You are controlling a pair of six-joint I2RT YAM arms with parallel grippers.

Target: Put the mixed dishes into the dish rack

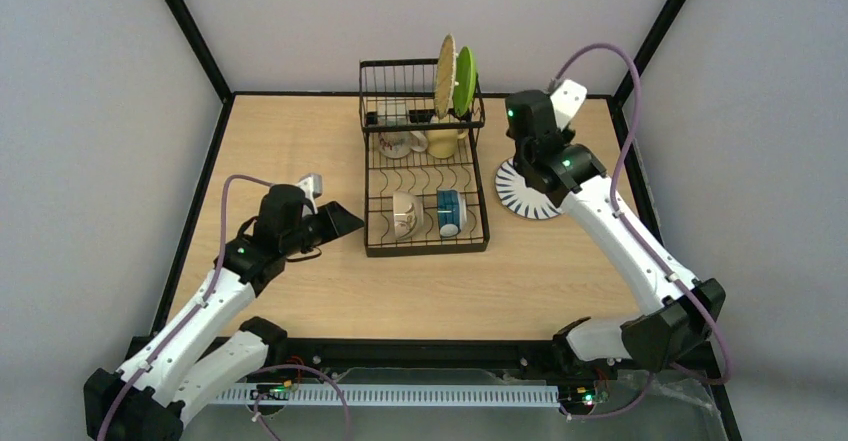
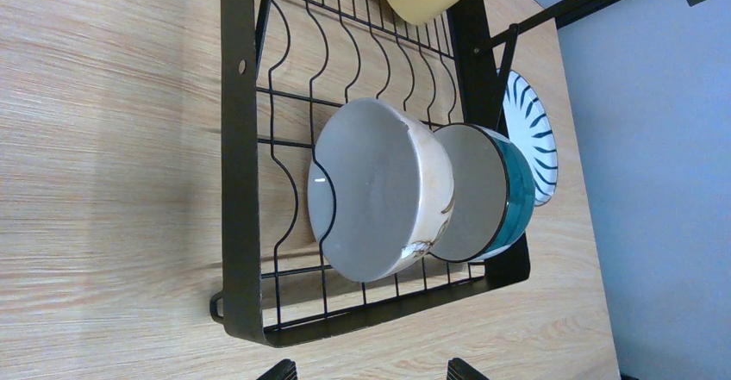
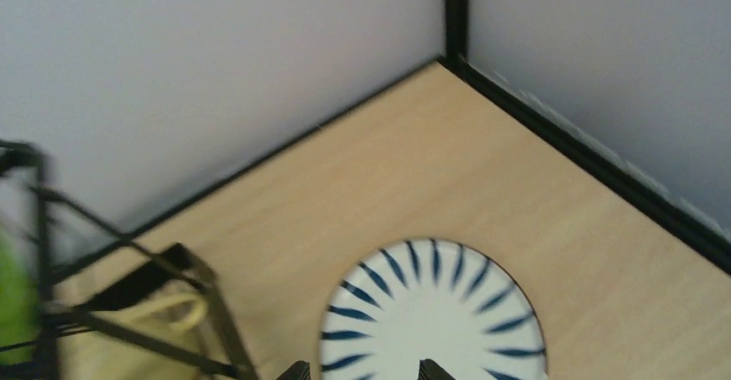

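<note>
The black wire dish rack (image 1: 428,249) stands mid-table. Its upper tier holds a beige plate (image 1: 445,77) and a green plate (image 1: 464,81) on edge. Below them sit a white patterned cup (image 1: 394,144) and a yellow mug (image 1: 441,143). On the lower tier, a white bowl (image 2: 371,190) and a teal bowl (image 2: 515,195) lean on their sides. A blue-striped white plate (image 3: 431,311) lies flat on the table right of the rack. Above it hangs my right gripper, its fingers parted with nothing between them. Left of the rack, my left gripper is open and empty.
Bare table (image 1: 300,141) lies left of the rack and along the front. Walls close off the back and sides, with a black frame edge (image 3: 569,156) at the right.
</note>
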